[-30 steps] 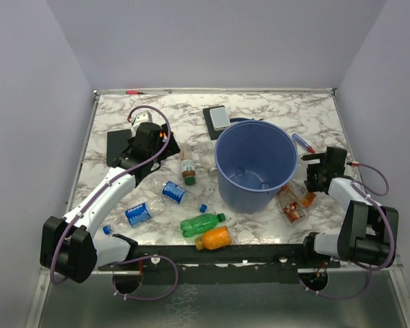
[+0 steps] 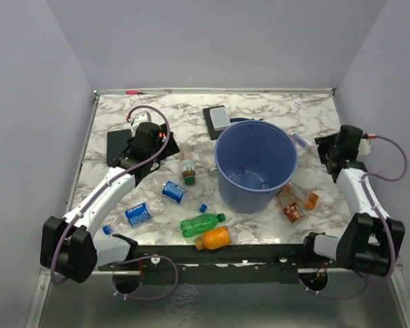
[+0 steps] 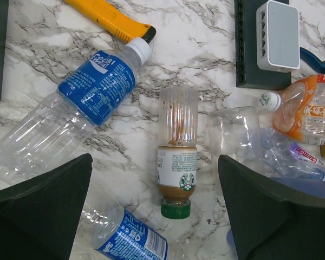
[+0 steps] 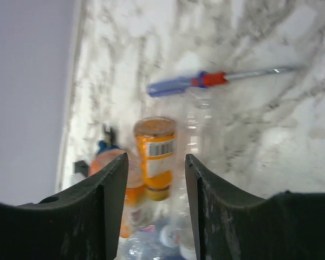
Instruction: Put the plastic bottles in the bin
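The blue bin (image 2: 256,191) stands right of centre. Around it lie plastic bottles: a green one (image 2: 200,224), an orange one (image 2: 213,238), blue-labelled water bottles (image 3: 97,86) and a Starbucks bottle (image 3: 176,173). My left gripper hangs open over the bottles at left. My right gripper is raised at the table's right side, its fingers close together over blurred bottles, one with an orange top (image 4: 157,154); whether anything is between them is unclear.
A screwdriver (image 4: 179,84), a yellow cutter (image 3: 114,19) and a white box on a dark board (image 3: 276,38) lie on the table. Walls border both sides; the back strip is fairly clear.
My right arm has risen and moved outward, to the right, away from the bottles beside the bin. The left arm and the objects around it look unchanged.
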